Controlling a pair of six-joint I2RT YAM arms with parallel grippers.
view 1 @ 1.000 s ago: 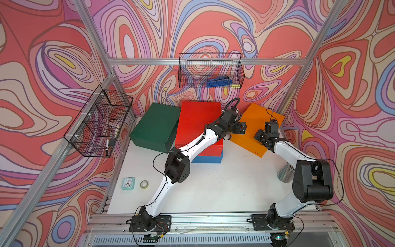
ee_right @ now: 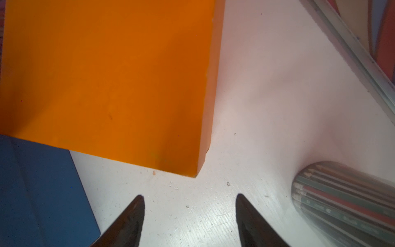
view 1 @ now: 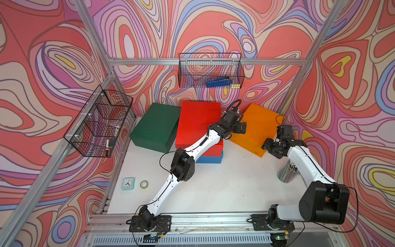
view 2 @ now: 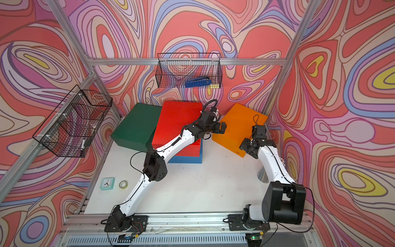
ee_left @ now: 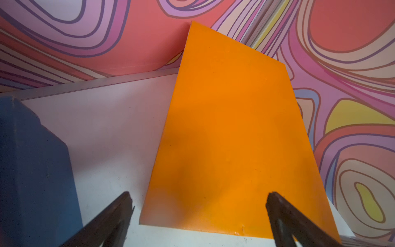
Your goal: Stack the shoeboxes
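A red shoebox [view 1: 200, 119] rests on a blue shoebox [view 1: 209, 159] at the back middle of the table. Left of them lies a dark green shoebox [view 1: 155, 125]. An orange shoebox [view 1: 258, 131] sits angled at the back right. My left gripper is open over the orange box's left side, nothing between its fingers; its arm crosses above the red box. Over by the orange box's front right corner, my right gripper has its fingers spread apart, with only bare table seen between them.
A metal cup of pencils [view 1: 286, 174] stands under the right arm. Front left are a small clock [view 1: 128, 183] and a tape roll [view 1: 144, 184]. Wire baskets [view 1: 211, 73] hang behind and at left. The front middle of the table is clear.
My right gripper has moved right and toward the front, off the orange box's top. The left arm has shifted slightly to the right. The boxes have stayed put.
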